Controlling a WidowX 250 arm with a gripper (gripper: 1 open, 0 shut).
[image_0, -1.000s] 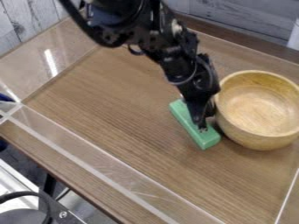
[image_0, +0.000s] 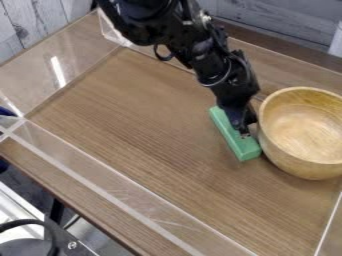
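Note:
My black gripper (image_0: 242, 118) reaches down from the top of the view to a green rectangular block (image_0: 235, 135), its tips low at the block's upper part, close against the left side of a large wooden bowl (image_0: 305, 135). The bowl partly hides the fingertips, and I cannot see clearly whether anything is between them. The block lies flat on the wooden surface, just left of the bowl.
The wooden tray floor (image_0: 134, 150) is clear to the left and front. Clear walls edge it at left and front. A pale panelled wall stands behind, and dark hardware sits outside at the lower left.
Over the last second the arm has moved back, toward the top of the view. The green block and bowl have shifted slightly; the bowl now sits a little farther right.

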